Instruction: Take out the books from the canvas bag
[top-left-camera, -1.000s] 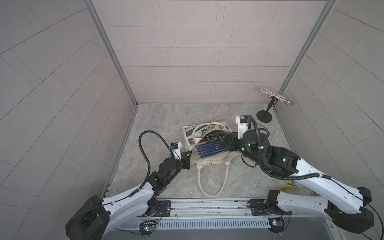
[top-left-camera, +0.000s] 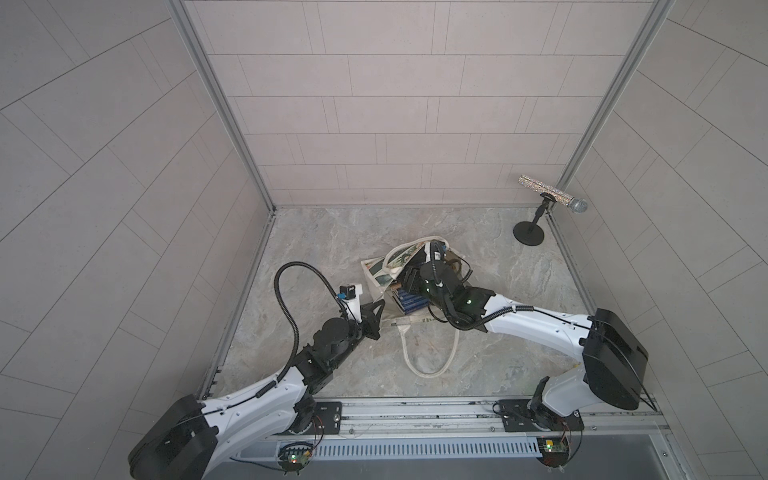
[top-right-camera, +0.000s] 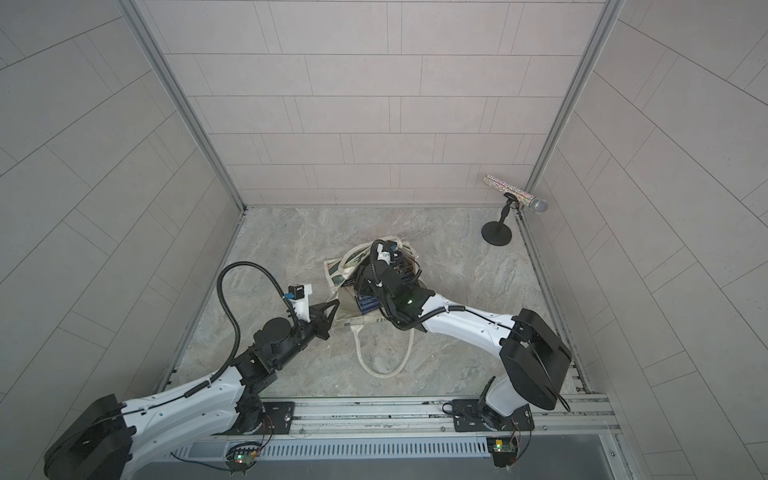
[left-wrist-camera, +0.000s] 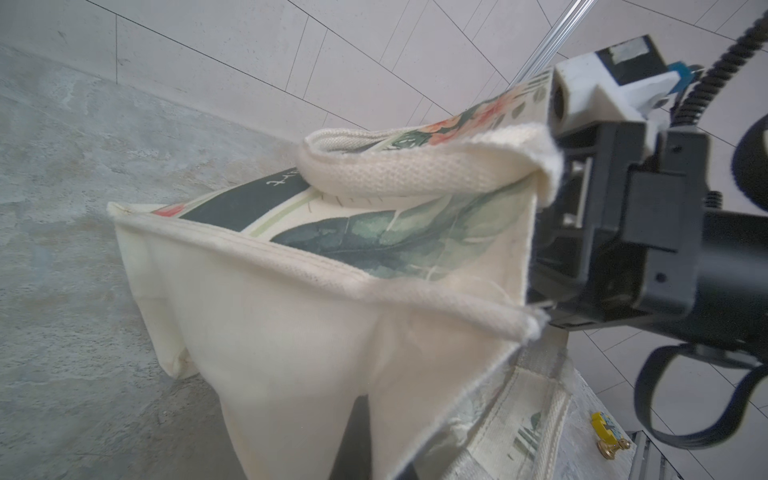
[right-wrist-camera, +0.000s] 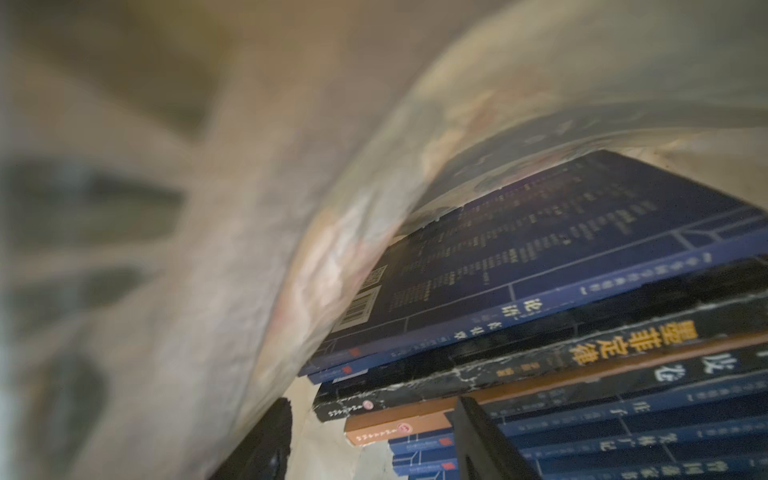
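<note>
A cream canvas bag (left-wrist-camera: 256, 328) with a leaf print lies on the stone table, one handle looped toward the front. Inside is a stack of books (right-wrist-camera: 544, 264), mostly dark blue, one orange. My right gripper is inside the bag's mouth at the books, fingers apart, nothing seen between them; fabric hangs close on its left. My left gripper (top-left-camera: 374, 318) is at the bag's left front; in the left wrist view its fingertips meet at the bag's cloth, shut.
A microphone (top-left-camera: 552, 192) on a black stand is at the back right. A small yellow object (left-wrist-camera: 606, 432) shows in the left wrist view. The table's back left is clear; tiled walls enclose it.
My right arm has moved left into the bag, whose upper flap now sits higher. My left arm has barely moved.
</note>
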